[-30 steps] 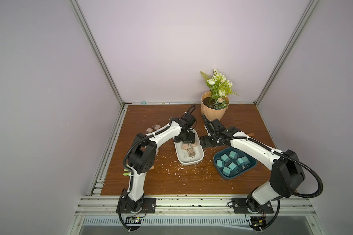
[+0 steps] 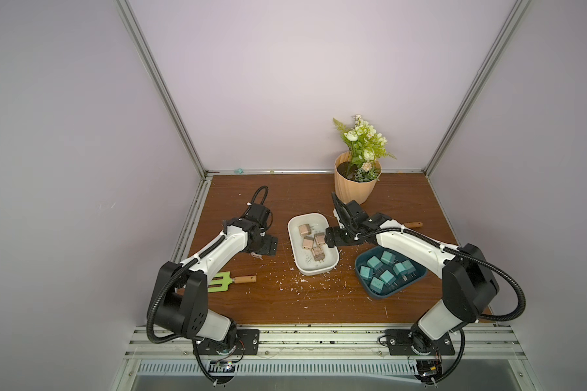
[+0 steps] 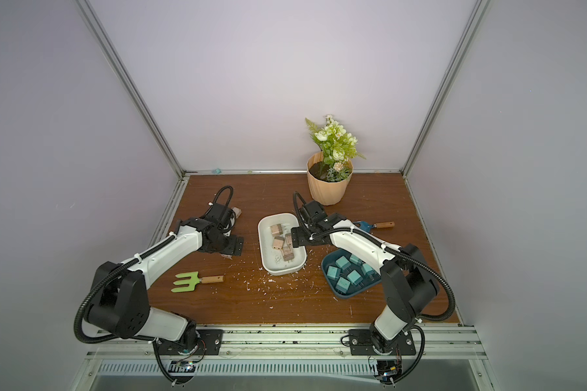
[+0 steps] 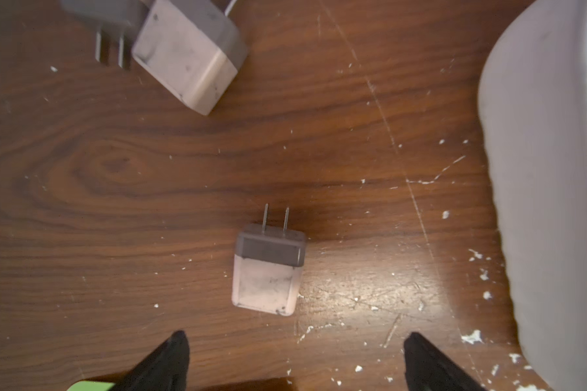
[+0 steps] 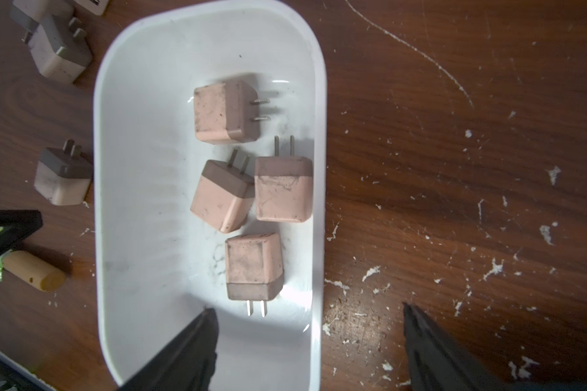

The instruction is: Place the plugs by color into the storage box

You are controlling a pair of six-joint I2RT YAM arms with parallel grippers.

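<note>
The white storage box [image 5: 137, 273] stands mid-table and holds several pink plugs [image 5: 283, 189]. To its right, the dark blue box [image 2: 371, 294] holds several teal plugs [image 2: 376, 284]. A lone pink plug [image 4: 267, 270] lies on the wood, prongs toward the back, and two more plugs [image 4: 186, 52] lie together farther back. Over the lone plug, my left gripper stands open with nothing between its fingers. My right gripper is part open and empty, hanging above the white box's right wall.
A potted plant [image 2: 354, 187] stands at the back. A green fork [image 3: 192, 280] with a wooden handle lies front left, and a blue tool [image 3: 365, 226] lies at the right behind my arm. Bare wood shows along the front middle.
My left gripper has gone from over the white box to over the lone plug. My right gripper has shifted slightly left.
</note>
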